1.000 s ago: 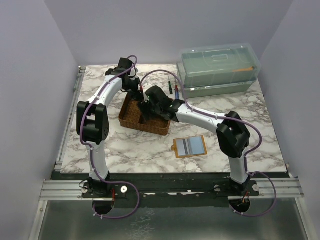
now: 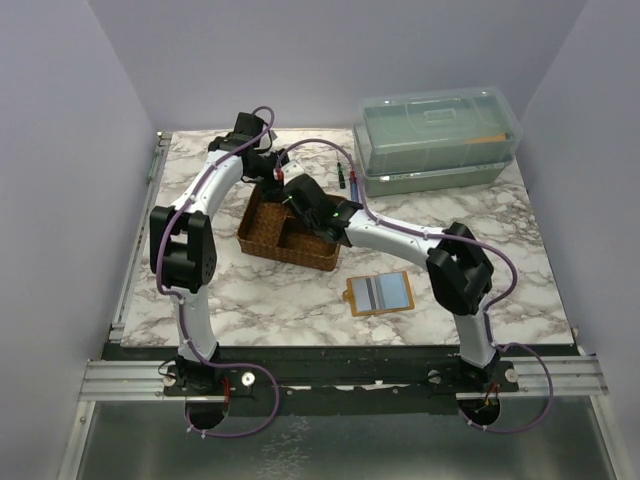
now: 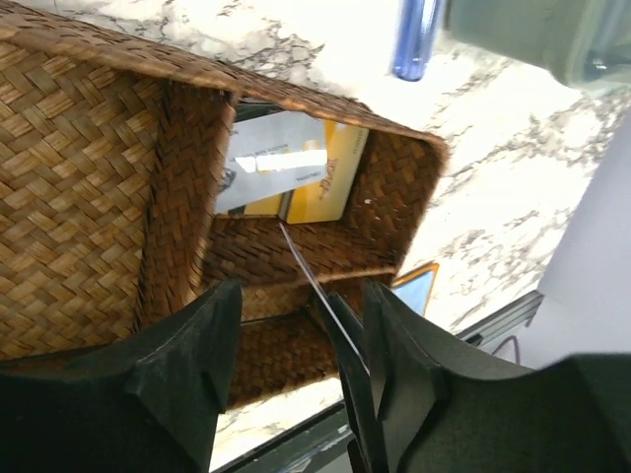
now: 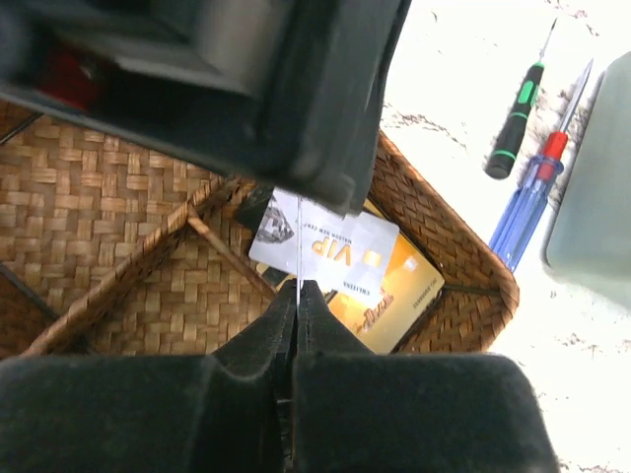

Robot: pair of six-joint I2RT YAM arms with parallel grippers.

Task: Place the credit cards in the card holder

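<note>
The woven basket (image 2: 287,252) has several compartments. Inside the rear right one lie a white-grey VIP card (image 4: 330,241) and a yellow card (image 4: 406,291), overlapping, with something dark under their edge. My right gripper is shut over the basket; a thin pale card (image 4: 299,241), seen edge-on, sticks out from between its fingertips. In the left wrist view that same card (image 3: 304,266) appears as a thin slanting line. My left gripper is partly open, its fingers on either side of this line. No separate card holder can be made out for certain.
A wood-framed panel (image 2: 380,293) with grey stripes lies in front of the basket to the right. Behind the basket are a green-black screwdriver (image 4: 515,126) and a blue one (image 4: 532,197), beside a lidded clear box (image 2: 435,140). The marble table is free at front left.
The right arm has shifted slightly left over the basket, bringing its gripper close to the left one. The left gripper has moved slightly down and right.
</note>
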